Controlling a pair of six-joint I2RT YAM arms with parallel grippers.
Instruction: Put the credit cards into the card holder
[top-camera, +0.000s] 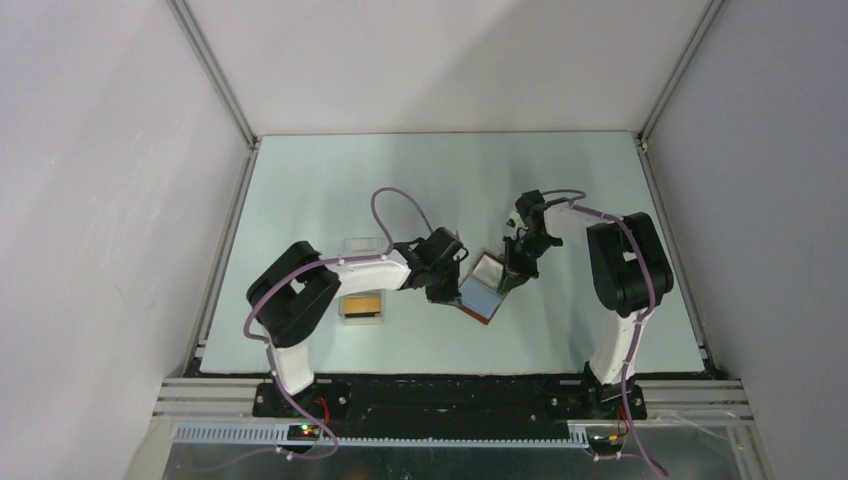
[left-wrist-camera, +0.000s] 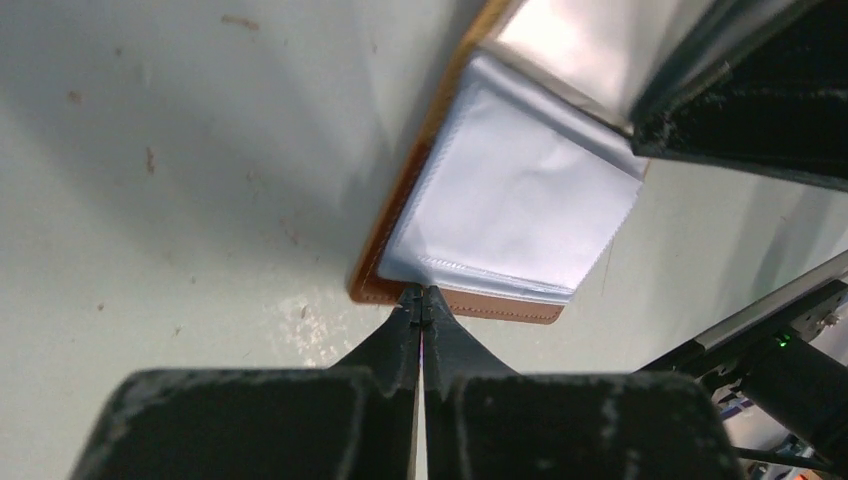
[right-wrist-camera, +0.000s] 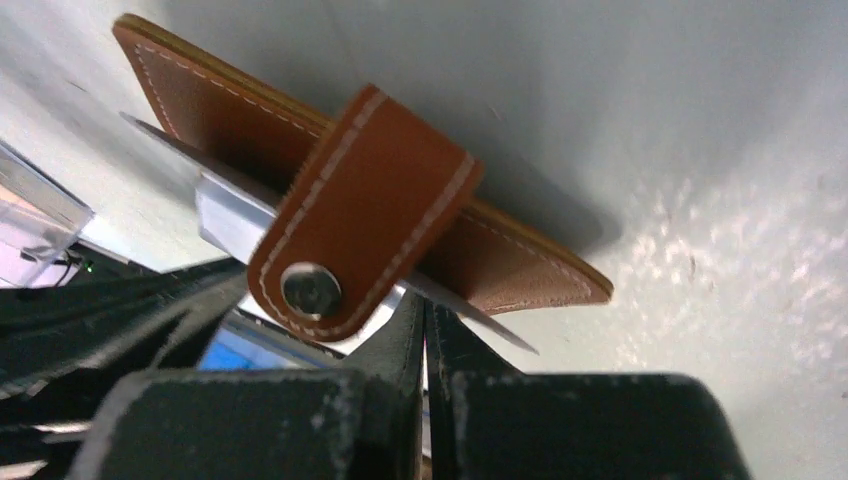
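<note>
The brown leather card holder (top-camera: 467, 312) lies open and slanted on the table between my two arms. Its bluish clear pocket (left-wrist-camera: 520, 190) faces up in the left wrist view, with a paler panel (left-wrist-camera: 580, 45) beyond it. My left gripper is shut, tips at the holder's lower edge, nothing visible between them. In the right wrist view, the snap strap (right-wrist-camera: 370, 215) stands in front of my right gripper, also shut with nothing showing between its fingers. Whether either gripper's tips touch the leather, I cannot tell.
A clear tray (top-camera: 362, 320) with gold and dark contents, possibly cards, stands left of the holder, partly under my left arm. Another clear tray (top-camera: 362, 244) shows behind that arm. Table space in front and behind is free.
</note>
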